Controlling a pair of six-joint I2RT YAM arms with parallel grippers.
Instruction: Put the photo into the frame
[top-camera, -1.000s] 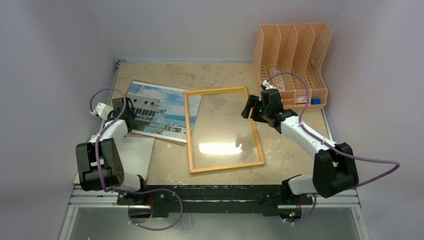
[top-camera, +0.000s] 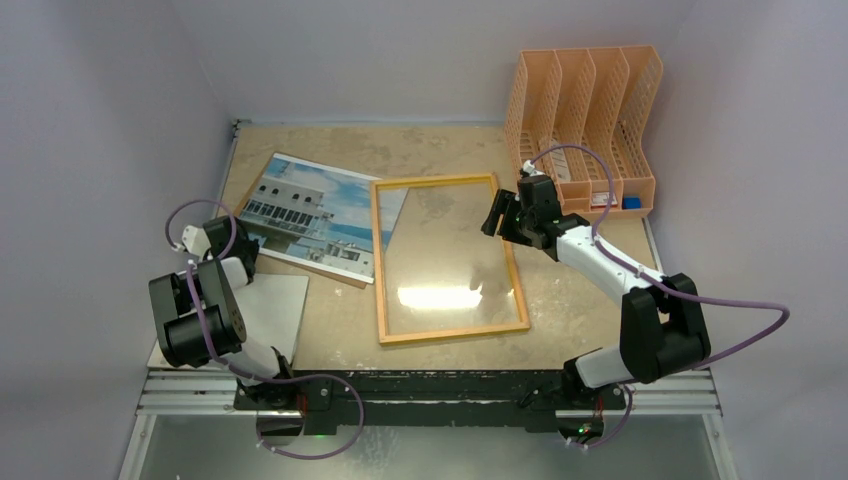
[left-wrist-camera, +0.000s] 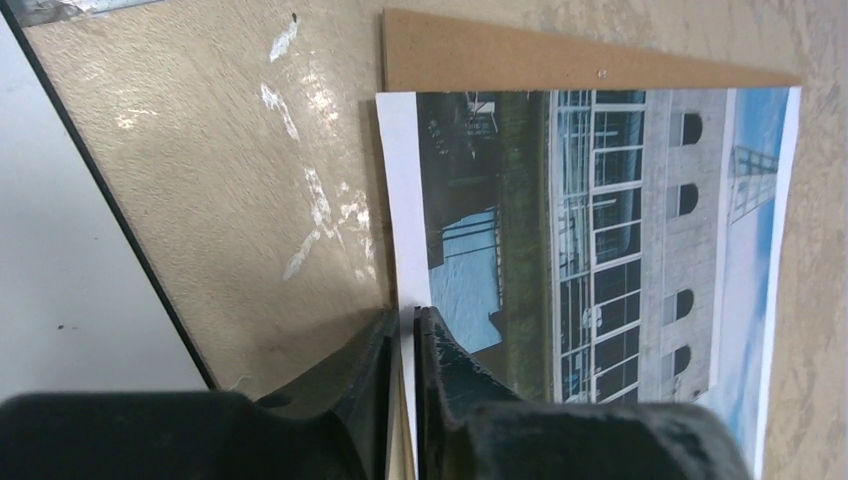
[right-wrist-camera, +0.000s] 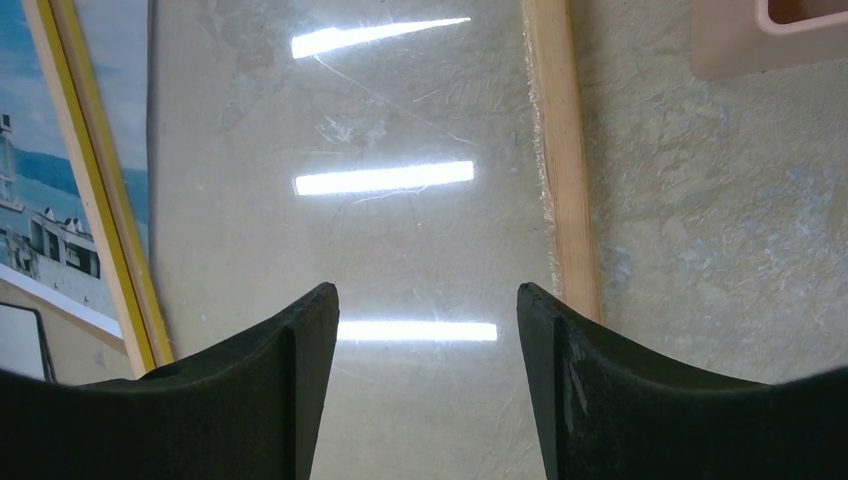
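Observation:
The photo (top-camera: 310, 215) lies on a brown backing board (left-wrist-camera: 480, 55) at the left, its right part reaching the wooden frame (top-camera: 450, 330), which has a clear pane. My left gripper is at the photo's white edge, its fingertips close together on that border; whether the paper is pinched cannot be told. My right gripper is open over the frame's right part, nothing between its fingers.
A peach slotted organizer (top-camera: 590, 110) stands at the back right. A white board (top-camera: 270, 305) lies front left under the left arm. The table right of the frame is clear.
My left gripper has shifted slightly left and down in the top view, and the photo with it seems nudged a little. The right arm has moved very slightly.

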